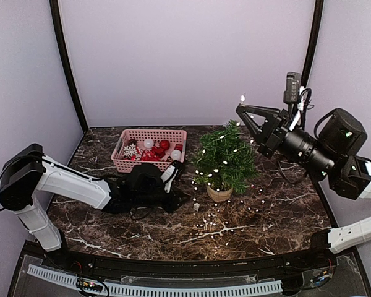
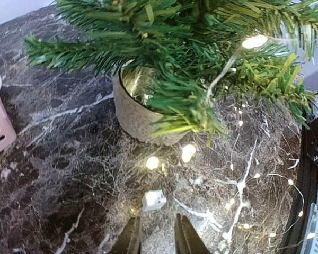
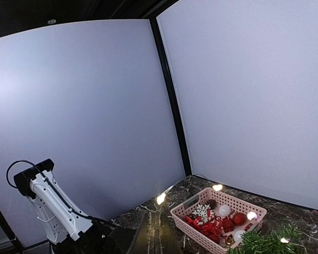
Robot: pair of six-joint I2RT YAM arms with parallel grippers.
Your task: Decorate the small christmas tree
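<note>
The small green tree [image 1: 226, 158] stands in a pot [image 1: 219, 193] at centre right, with a string of lights over its branches and onto the marble. My left gripper is low at the pot's left front, open with nothing between its fingers; a small pale block [image 2: 153, 200] lies on the table just beyond them. My right gripper is raised high above and right of the tree, its fingers shut, with the lit wire [image 3: 160, 199] at its tips.
A pink basket [image 1: 148, 164] holding red and white baubles and snowflake ornaments stands at the back left. The front of the marble table [image 1: 123, 238] is fairly clear apart from strewn lights at the centre.
</note>
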